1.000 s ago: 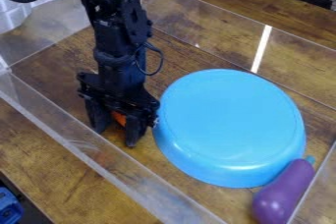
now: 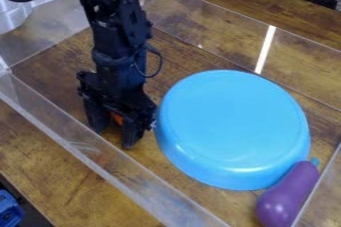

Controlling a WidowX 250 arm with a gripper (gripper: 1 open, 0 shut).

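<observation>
The black gripper (image 2: pixel 118 112) is low at the left of the wooden tray, over a small orange object (image 2: pixel 118 121) that is mostly hidden behind its fingers. Whether the fingers are closed on that object cannot be made out. A large light-blue upturned dish or lid (image 2: pixel 229 126) lies just right of the gripper. A purple eggplant-like toy (image 2: pixel 288 196) lies at the lower right, beside the blue piece.
Clear walls (image 2: pixel 80 151) border the tray on the left and front. The wooden floor behind the blue piece and at the back is mostly clear. A blue item sits outside at the lower left corner.
The gripper has shifted very slightly to the left over the last second. The blue piece and purple toy look unmoved.
</observation>
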